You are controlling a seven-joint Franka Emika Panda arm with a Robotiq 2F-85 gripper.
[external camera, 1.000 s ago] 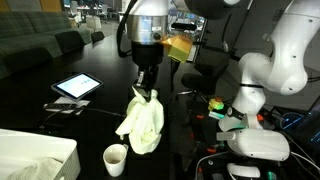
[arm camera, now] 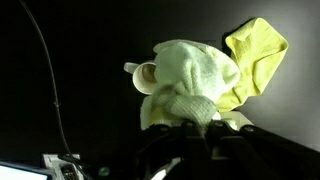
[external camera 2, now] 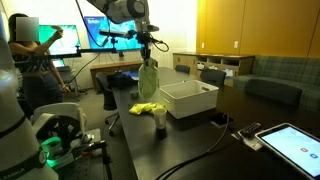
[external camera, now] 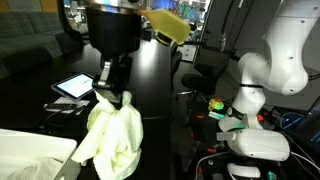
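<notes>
A pale yellow-green cloth [external camera: 115, 140] hangs in loose folds from my gripper [external camera: 114, 98], which is shut on its upper end. In the wrist view the held cloth [arm camera: 190, 75] bunches below the fingers and partly covers a white mug [arm camera: 143, 76] on the dark table. That mug [external camera 2: 160, 118] stands upright in exterior view 2, nearer that camera than the hanging cloth [external camera 2: 148, 80]. A second, brighter yellow cloth [arm camera: 262, 55] lies on the table beside it. Exterior view 1 does not show the mug, as the held cloth blocks it.
A white open box [external camera 2: 190, 98] stands on the table near the hanging cloth. A tablet [external camera: 72, 86] and a cable [external camera 2: 205, 150] lie farther along the dark tabletop. Chairs [external camera: 210, 70] line the table's edge.
The cloth now hides the mug, which stood in plain sight before.
</notes>
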